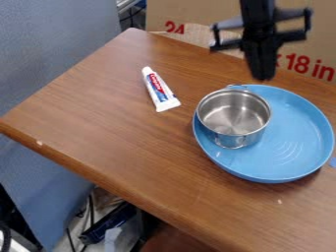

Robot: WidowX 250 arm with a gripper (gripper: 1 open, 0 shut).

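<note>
A steel pot [234, 120] sits on the left part of a blue plate [292, 157] at the right of the wooden table. A white toothpaste tube [160, 91] lies to the left of the pot, apart from the plate. My black gripper [261, 61] is in the air at the top, above the back of the plate, blurred; whether it is open or shut I cannot tell.
The table's [92, 128] left and front area is bare. A cardboard sheet [184, 18] stands along the back. A grey padded surface and floor clutter lie beyond the table's left edge.
</note>
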